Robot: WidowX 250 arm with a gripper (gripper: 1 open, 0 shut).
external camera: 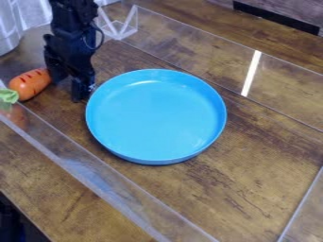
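Note:
My black gripper [67, 76] hangs at the upper left, open, its fingertips low near the wooden table, between an orange toy carrot and a blue plate. The carrot [34, 83] with a green top lies just left of the gripper. The round blue plate [155, 114] sits in the middle, to the gripper's right.
Clear transparent panels cross the left foreground and right side of the wooden table [214, 198]. A white object [10, 24] is at the top left corner. The table right of the plate is clear.

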